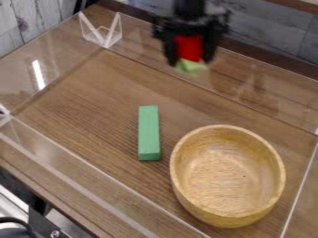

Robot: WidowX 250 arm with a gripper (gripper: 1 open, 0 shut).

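Note:
My dark gripper (188, 46) is at the top centre of the view, blurred, with a red and light green object (189, 53) at its tips. Whether the fingers are closed on it is hard to tell through the blur. The object is above the back of the wooden table (87, 130), apart from the green block (149, 133) that lies near the middle.
A large yellow bowl (226, 177) stands at the front right, right of the green block. A clear V-shaped plastic item (102, 30) is at the back left. The left part of the table is mostly clear.

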